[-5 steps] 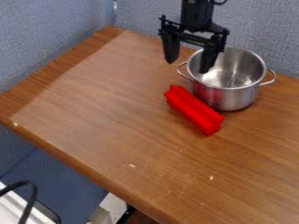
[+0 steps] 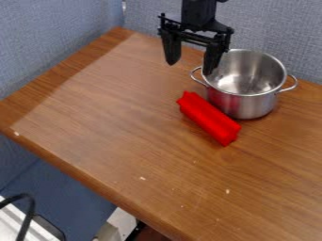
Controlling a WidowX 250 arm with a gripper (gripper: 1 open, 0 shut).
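My black gripper (image 2: 191,53) hangs at the top centre, open with nothing between its two fingers, above and slightly left of a steel pot (image 2: 247,100) with two handles. The right finger reaches over the pot's rim. A red elongated object (image 2: 209,119) lies on the wooden table (image 2: 107,141), diagonally in front of the pot's left side.
The table is otherwise clear across its left and front. Grey padded walls stand behind it. Blue floor shows at the lower left, with a white item and a black cable at the corner.
My gripper has moved slightly left and up, away from over the pot's middle. The pot and red object have not visibly moved.
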